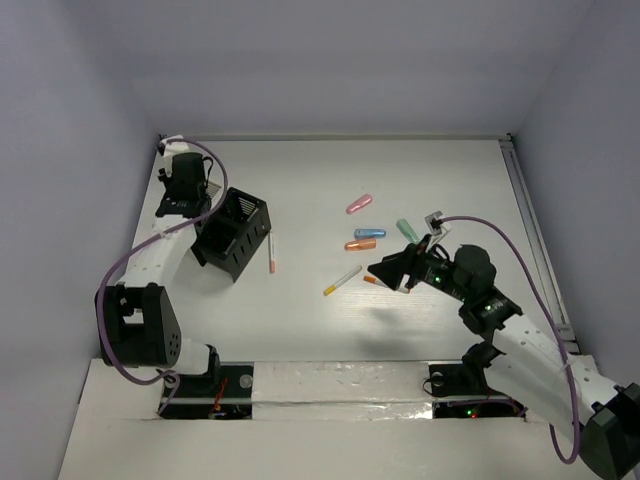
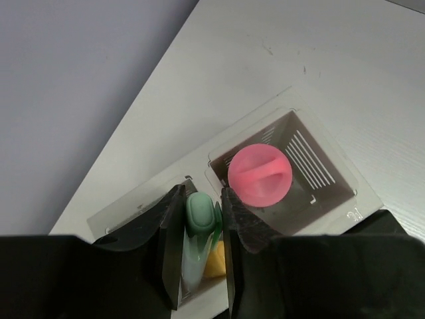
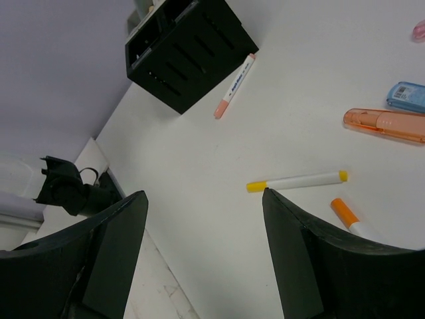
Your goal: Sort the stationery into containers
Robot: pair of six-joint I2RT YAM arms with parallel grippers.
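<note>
In the left wrist view, my left gripper is shut on a green-capped marker [image 2: 199, 214] over the left compartment of the white container [image 2: 96, 216]. A pink round object [image 2: 259, 175] fills part of the other compartment; something yellow [image 2: 216, 261] shows below the marker. Over on the right, my right gripper is open and empty above the table. Loose on the table are a yellow-ended marker [image 3: 299, 181], an orange-capped marker [image 3: 346, 214], a pink-capped marker [image 3: 235, 86], and pink [image 1: 359, 203], blue [image 1: 370, 233], orange [image 1: 360, 243] and green [image 1: 407, 230] highlighters.
A black container [image 1: 235, 233] stands against the white one, beside the pink-capped marker. Its visible slots look dark. The table's back right is clear, and walls close in the left, back and right sides.
</note>
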